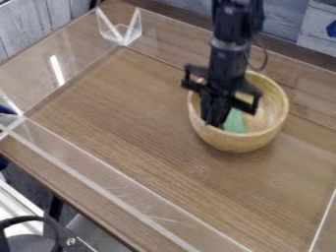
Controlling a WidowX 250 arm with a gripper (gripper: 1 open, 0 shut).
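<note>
My black gripper (214, 112) has its fingers down inside a round light wooden bowl (257, 132) on the wooden table, right of centre. A green object (235, 121) lies in the bowl, partly hidden behind the fingers. The arm comes down from the top of the view. The fingertips are blurred; I see nothing clearly held between them.
A small clear plastic piece (120, 27) stands at the back left. The table (105, 157) is open to the left and in front. Black cables lie at the bottom left corner.
</note>
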